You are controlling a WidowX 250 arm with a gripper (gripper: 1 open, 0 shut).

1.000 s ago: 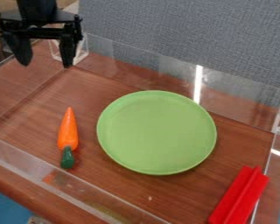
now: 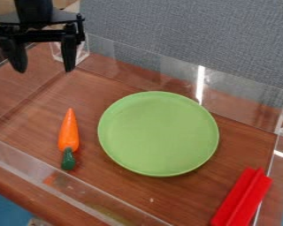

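My black gripper (image 2: 43, 58) hangs open at the upper left, above the back left corner of the wooden surface, with nothing seen between its fingers. An orange carrot (image 2: 68, 134) with a green end lies in the left middle, below and right of the gripper. A green plate (image 2: 158, 132) lies flat to the right of the carrot. A red object (image 2: 240, 199) made of long bars rests at the front right corner.
Clear low walls (image 2: 236, 101) edge the wooden surface (image 2: 120, 190). A clear container (image 2: 73, 51) is partly hidden behind the gripper. The strip between carrot and back wall is free.
The gripper shifted slightly, staying high at the upper left. The carrot, plate and red object have not moved.
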